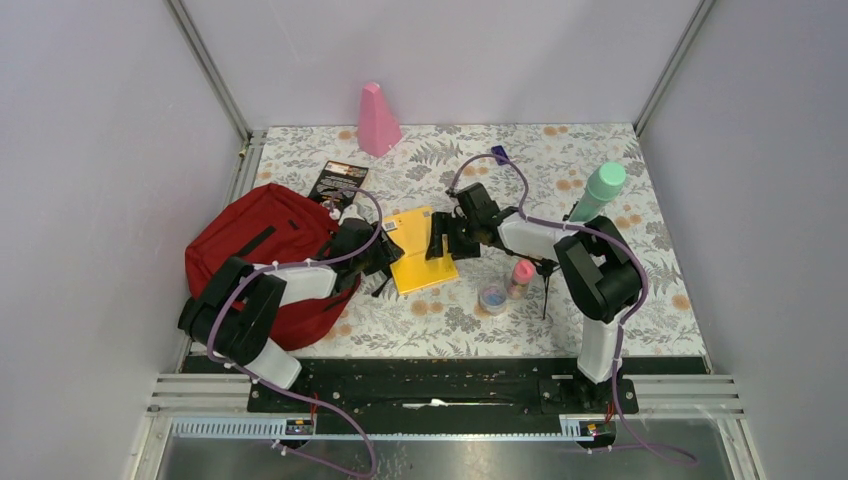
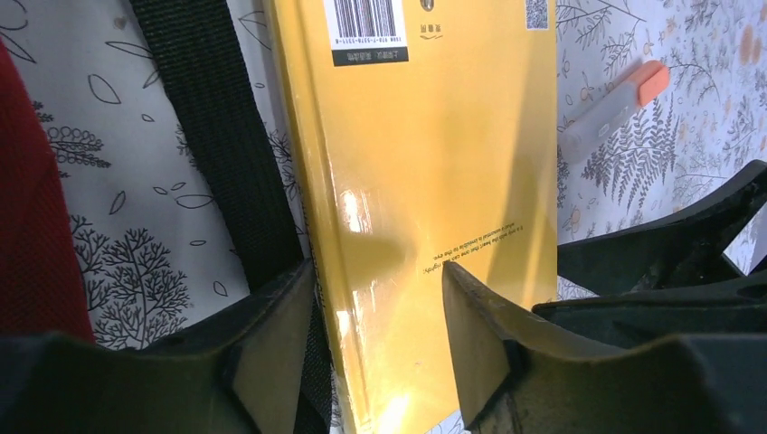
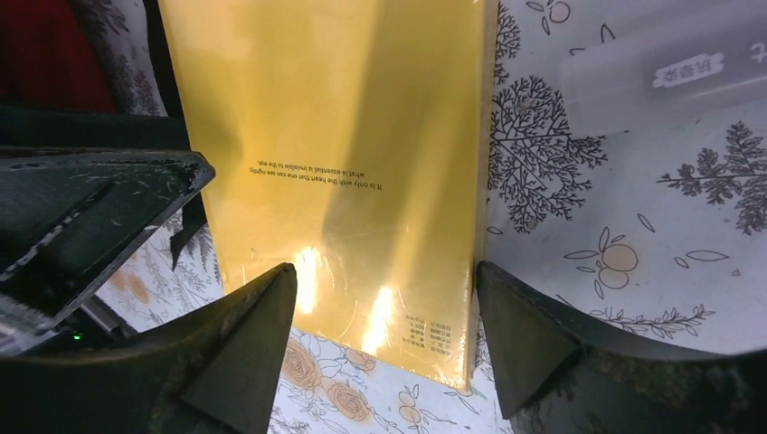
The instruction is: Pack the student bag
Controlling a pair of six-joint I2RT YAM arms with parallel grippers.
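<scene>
The yellow book (image 1: 422, 280) lies flat on the patterned cloth, with both grippers over it. At its left side my left gripper stands part open; one fingertip is outside the spine beside the black strap (image 2: 217, 127), the other over the cover. My right gripper is also part open, one finger close against the book's right edge and the other over its cover. Whether any finger presses on the book cannot be told. The red bag (image 1: 240, 225) lies at the left, partly covered by the left arm.
A dark book (image 1: 338, 178) lies behind the bag; a pink holder (image 1: 377, 122) stands at the back. Right of the yellow book are a clear jar (image 1: 492, 299) and a pink-capped bottle (image 1: 521, 277). A green-capped bottle (image 1: 600, 187) stands far right.
</scene>
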